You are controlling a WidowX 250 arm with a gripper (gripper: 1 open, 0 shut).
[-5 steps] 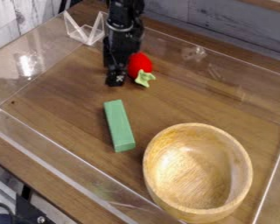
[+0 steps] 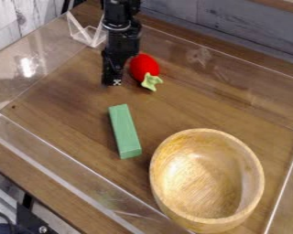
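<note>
My black gripper [image 2: 113, 77] reaches down from the top of the view to just above the table, left of a red toy with green leaves [image 2: 143, 69]. Its fingertips are dark and small, and whether they are open or shut is hard to tell. A green block [image 2: 124, 131] lies in the middle of the table. A pale wooden bowl [image 2: 207, 180] stands at the lower right.
The wooden table [image 2: 58, 110] has clear edging along its sides. A transparent angular object [image 2: 88, 33] is behind the arm at the top left. The left and middle of the table are mostly clear.
The gripper has shifted slightly to the left, leaving more of the red toy in view. The toy, block and bowl look unmoved.
</note>
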